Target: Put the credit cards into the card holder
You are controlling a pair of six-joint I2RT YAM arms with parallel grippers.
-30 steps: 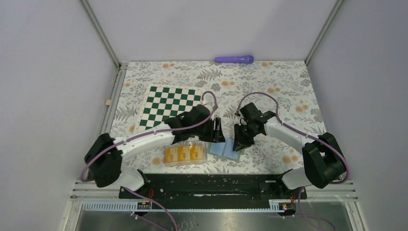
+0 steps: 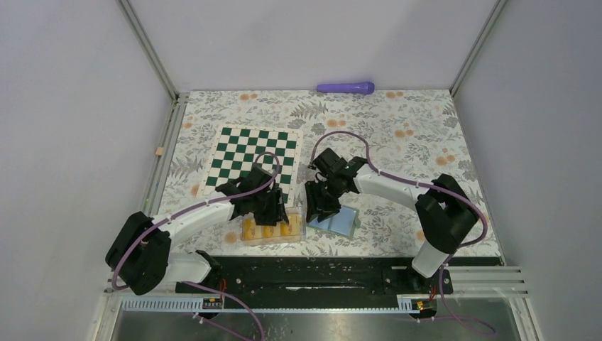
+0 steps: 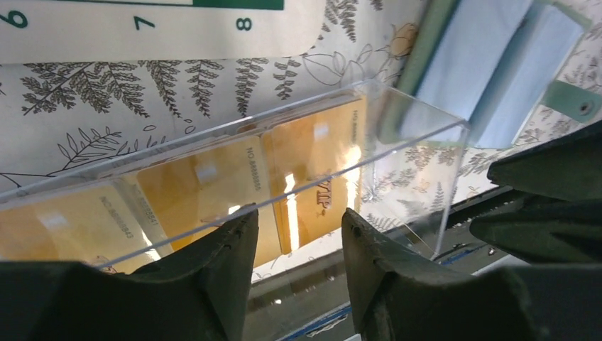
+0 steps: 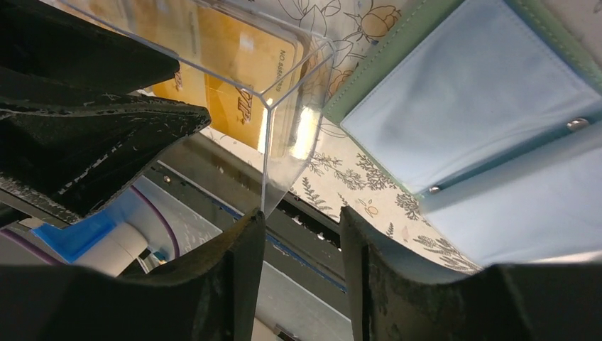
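Observation:
A clear acrylic box point(image 4: 304, 133) holds yellow credit cards point(image 3: 201, 185) in a row near the front edge. My left gripper hangs over the box, fingers apart with nothing seen between them, close to the right-hand cards. Right of the box lies the card holder point(image 4: 474, 96), green with pale blue pockets, spread open on the table. My right gripper is open and empty beside the box's right end, above the holder's left side.
A green checkered board point(image 2: 248, 149) lies behind the box. A purple microphone point(image 2: 344, 87) rests at the back edge. The back right of the table is clear.
Both arms have moved left: my left gripper from above the holder to over the card box, my right gripper from the holder's right part to its left side beside the box.

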